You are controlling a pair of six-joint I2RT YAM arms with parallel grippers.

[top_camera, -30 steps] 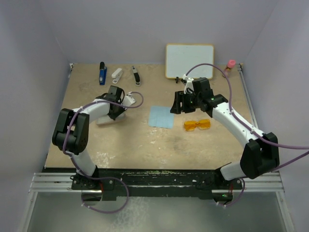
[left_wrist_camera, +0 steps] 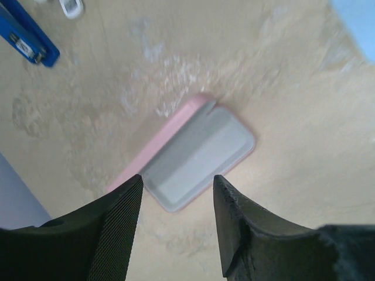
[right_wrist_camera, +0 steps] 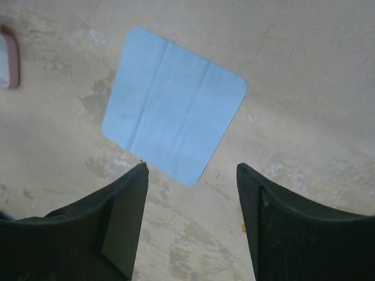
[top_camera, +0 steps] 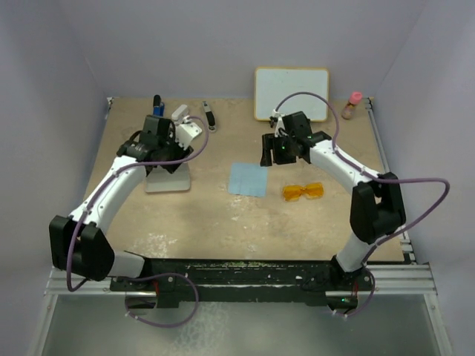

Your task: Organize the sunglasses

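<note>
A pair of orange sunglasses (top_camera: pixel 303 191) lies on the table, right of a flat light blue cloth (top_camera: pixel 247 179). Only a small orange bit shows past a finger in the right wrist view. On the left sits a grey case (top_camera: pixel 168 181) with a pinkish rim; its shallow inside (left_wrist_camera: pixel 199 155) looks empty in the left wrist view. Above the case hovers my left gripper, open, nothing between its fingers. My right gripper is open and empty too, over the near edge of the cloth (right_wrist_camera: pixel 176 105) in its wrist view.
Behind the left arm are a blue stapler-like tool (top_camera: pixel 158 108), a white one (top_camera: pixel 180 112) and a black-and-grey one (top_camera: pixel 209 116). A whiteboard (top_camera: pixel 291 93) leans at the back; a pink-capped bottle (top_camera: pixel 352 105) stands back right. The front middle is clear.
My left arm has lifted up and away from the case, uncovering more of it. The right gripper has shifted slightly left and back. Sunglasses and cloth have not moved.
</note>
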